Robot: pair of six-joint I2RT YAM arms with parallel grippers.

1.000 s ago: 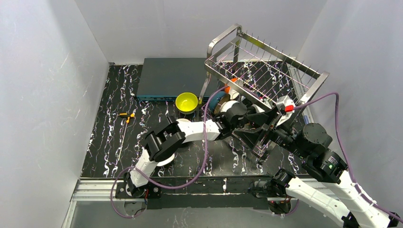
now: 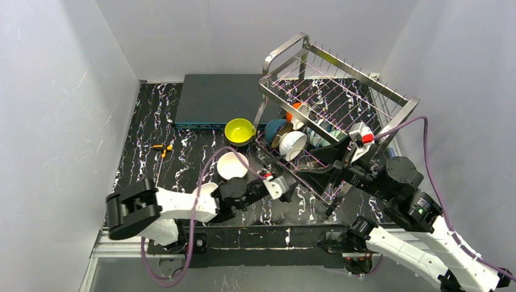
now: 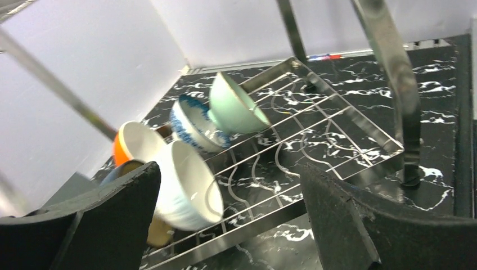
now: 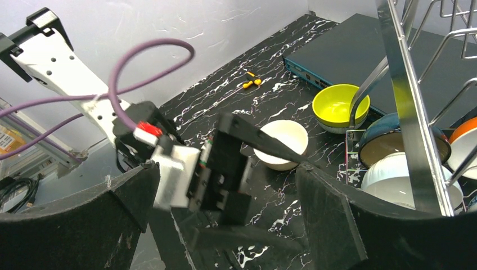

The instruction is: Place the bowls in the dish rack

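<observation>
Several bowls stand tilted in the metal dish rack [image 2: 395,109]: white [image 3: 191,185], orange [image 3: 120,152], blue-patterned [image 3: 191,135], pale green [image 3: 236,107] and dark blue [image 4: 388,126]. A yellow bowl [image 2: 238,131] and a white bowl [image 2: 232,165] stand on the counter left of it. My left gripper [image 2: 281,173] is before the rack's lower tier, its fingers apart with nothing between them in its wrist view. My right gripper [image 2: 322,161] is open and empty at the rack's front right.
A flat dark box [image 2: 216,97] lies at the back, with a yellow-handled tool [image 2: 163,148] on the counter at left. Another white bowl [image 2: 205,188] is partly hidden under my left arm. Walls enclose three sides.
My left arm has drawn back from the rack toward the lower left, uncovering the bowls in the rack and the white bowl. The right arm has barely moved.
</observation>
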